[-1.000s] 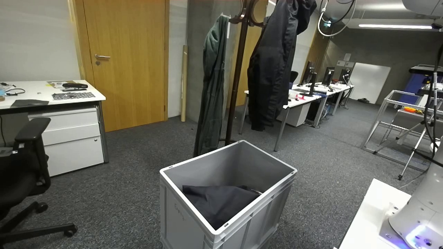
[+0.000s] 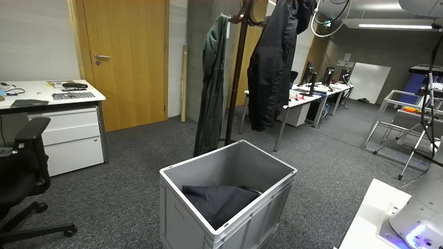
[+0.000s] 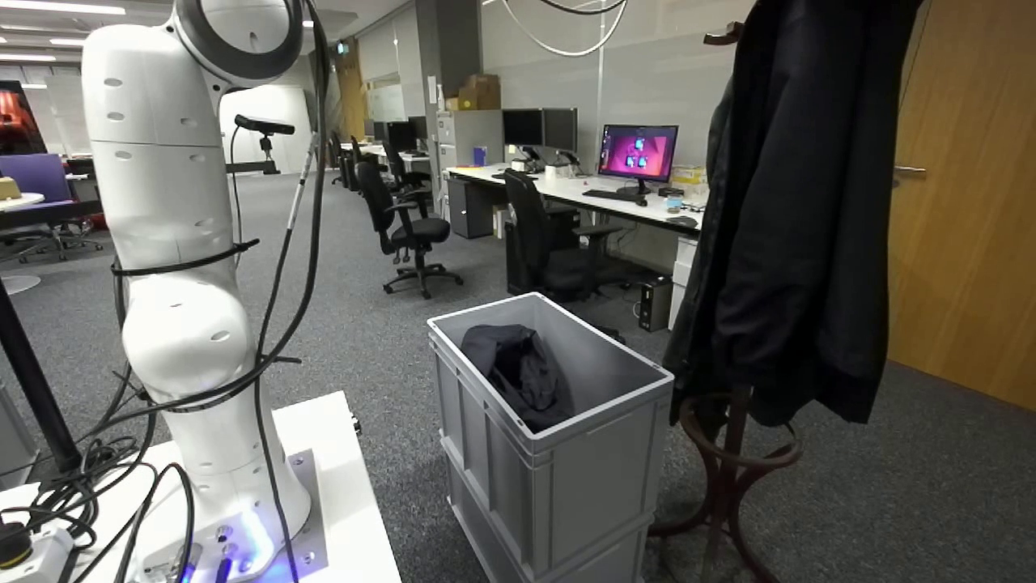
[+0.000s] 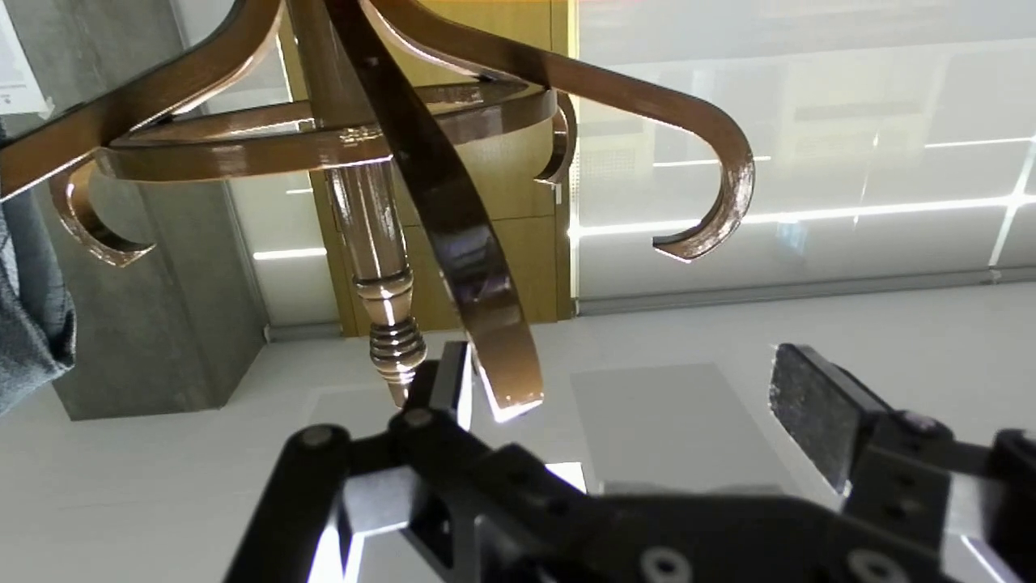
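In the wrist view my gripper is open, its two fingers wide apart and nothing held between them. A hook of the brown wooden coat stand (image 4: 369, 209) comes down close to the left finger; whether they touch I cannot tell. Dark garments hang on the stand: a black jacket (image 2: 272, 62) and a green one (image 2: 211, 83). A dark cloth (image 2: 220, 203) lies crumpled inside the grey crate (image 2: 187, 226), near one wall. The gripper is outside both exterior views.
The white arm (image 3: 180, 223) stands on a white table (image 3: 354, 486) with loose cables around it. Beside the crate, the stand's curved foot (image 3: 723, 466) rests on the carpet. Desks and an office chair (image 2: 25, 166) lie farther off.
The cable loop at the top of exterior view 1 has shifted a little to the left. The cloth, crate and hanging jackets look the same.
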